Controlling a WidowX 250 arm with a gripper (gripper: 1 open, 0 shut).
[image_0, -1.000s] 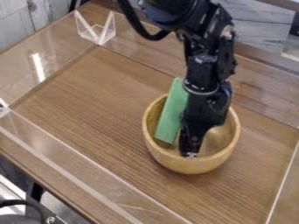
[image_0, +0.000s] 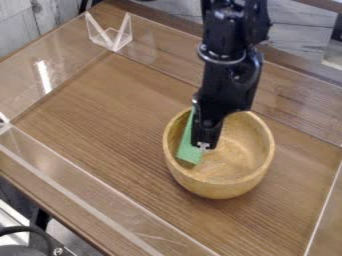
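Note:
A tan round bowl (image_0: 234, 168) sits on the wooden table in the middle right. A green object (image_0: 190, 150) lies inside it against the left wall, partly hidden by the arm. The black gripper (image_0: 205, 125) is above the left part of the bowl, close over the green object. Whether anything is between its fingers is hard to see; it looks shut.
The wooden table (image_0: 80, 130) is clear at left and front. A clear plastic piece (image_0: 111, 32) stands at the back left. A white edge runs along the back right.
The arm has moved up and left from deep in the bowl. The green object, which stood tall along the left rim, now shows lower and smaller in the bowl.

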